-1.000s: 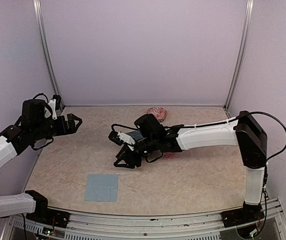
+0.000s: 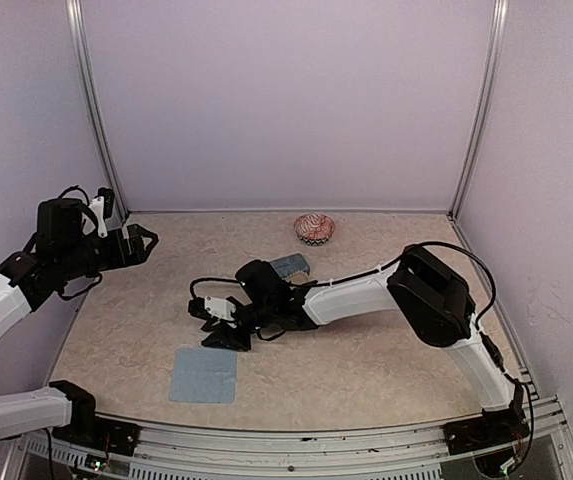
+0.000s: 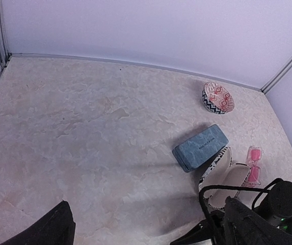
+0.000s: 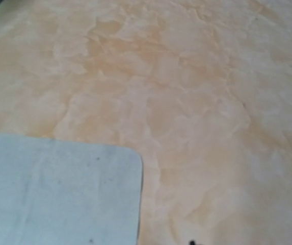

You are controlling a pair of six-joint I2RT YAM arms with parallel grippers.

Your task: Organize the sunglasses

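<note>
Pink sunglasses [image 3: 255, 174] lie at the right of the left wrist view, beside an opened case [image 3: 232, 178] with a pale lining. The right arm hides both in the top view. A closed grey-blue box [image 3: 202, 147] touches or nearly touches the case. The light blue cloth [image 2: 204, 376] lies flat near the front edge; its corner fills the lower left of the right wrist view. Just behind the cloth's back right corner hovers my right gripper [image 2: 216, 328], pointing left; its fingers cannot be read clearly. Up at the left, my left gripper [image 2: 150, 243] stands open and empty.
A red patterned bowl [image 2: 314, 228] stands by the back wall. The tabletop [image 2: 146, 310] is bare on the left and at the front right. The right forearm [image 2: 351, 299] crosses the middle of the table.
My right gripper has moved left and slightly toward the front, reaching the back edge of the cloth. The left arm shifted slightly left. The cloth and bowl have not moved.
</note>
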